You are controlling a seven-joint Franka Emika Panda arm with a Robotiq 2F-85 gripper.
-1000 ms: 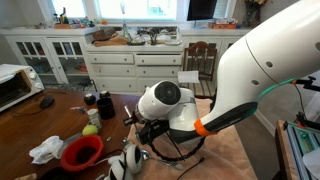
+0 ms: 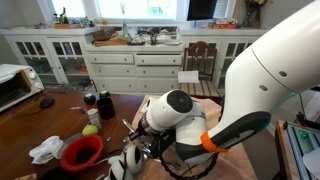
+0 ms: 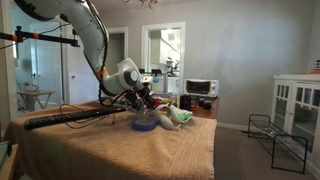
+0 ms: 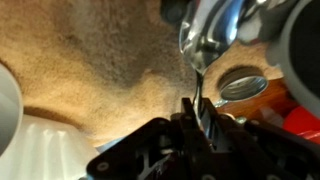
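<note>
A shiny metal spoon runs up the wrist view, its bowl at the top edge. My gripper is shut on the spoon's narrow handle, over a tan cloth. From the side, my gripper is low over the table among several objects, close to a round blue object. In the first exterior view the arm hides much of the gripper, and the spoon is hard to pick out there.
A red bowl stands left of the gripper, near white crumpled material and a green fruit. Dark jars are farther back. The wrist view has a small round metal lid at right and a white container at lower left.
The arm has shifted slightly to the right and down in the first exterior view, its orange band with it. The bowl and jars have stayed put.
</note>
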